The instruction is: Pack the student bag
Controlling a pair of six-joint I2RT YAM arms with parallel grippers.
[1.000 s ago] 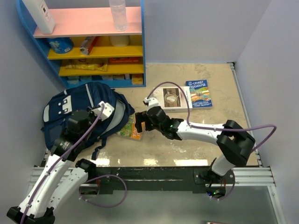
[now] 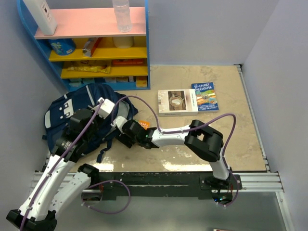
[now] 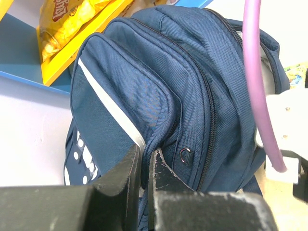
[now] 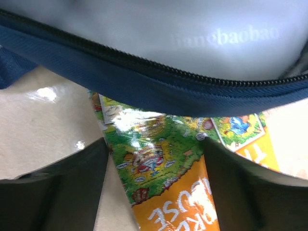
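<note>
The dark blue school bag [image 2: 55, 118] lies on its side at the left, in front of the shelf. My left gripper is shut on a fold of the bag's fabric beside its light stripe. Under the zipped edge of the bag's mouth lies a green and orange book [image 4: 161, 168], flat on the table and partly covered by that edge. Just above this book, my right gripper stands with its fingers apart. In the top view only an orange bit of the book shows past the right arm. The bag's grey lining [image 4: 178, 38] faces the right gripper.
A white boxed book [image 2: 166, 103] and a blue book [image 2: 207, 98] lie at the back middle of the table. The blue shelf [image 2: 147, 57] behind the bag holds snacks and bottles. Clear table [image 2: 228, 139] stretches to the right.
The right arm has swung left, from beside the book to over it at the bag's mouth, covering most of the book from above. The left arm stays at the bag.
</note>
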